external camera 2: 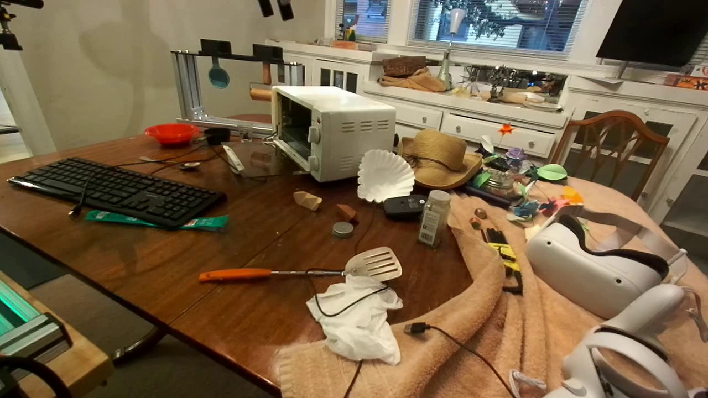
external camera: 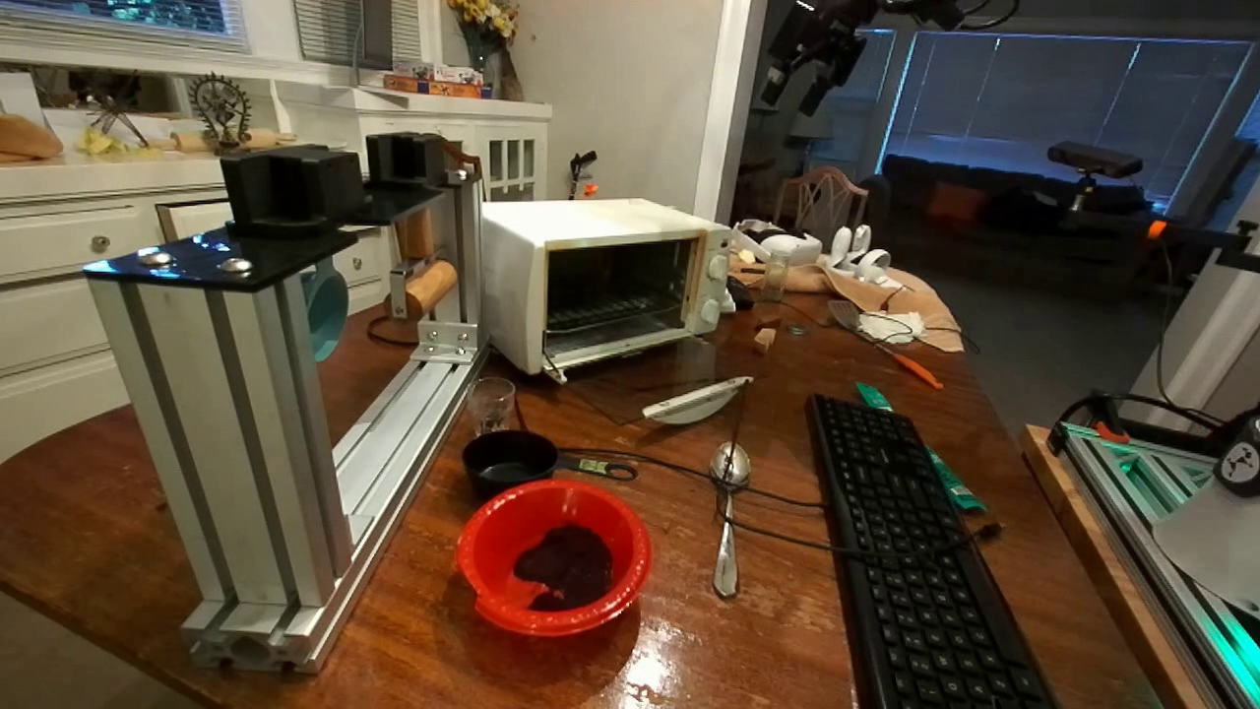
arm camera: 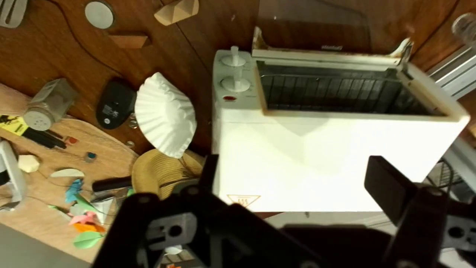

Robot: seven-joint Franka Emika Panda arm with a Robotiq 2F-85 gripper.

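High above the table, my gripper stands open, its two dark fingers wide apart with nothing between them. In the wrist view the white top of the toaster oven (arm camera: 312, 152) lies beneath it. At the top edge of exterior view 1 the gripper (external camera: 794, 95) hangs well clear of everything; in exterior view 2 only the fingertips (external camera 2: 285, 10) show. The oven's door (external camera: 697, 402) is folded down, and its rack (arm camera: 321, 87) looks bare. A red bowl (external camera: 496, 544) with something dark inside sits near the metal frame.
A metal frame (external camera: 230, 437) flanks the oven. Around lie a black pot (external camera: 508, 459), a spoon (external camera: 727, 520), a keyboard (external camera: 915, 532), a white fluted dish (arm camera: 165, 114), a straw hat (external camera 2: 435, 156), a glass jar (external camera 2: 435, 219) and a spatula (external camera 2: 375, 263). Thin cables cross the table.
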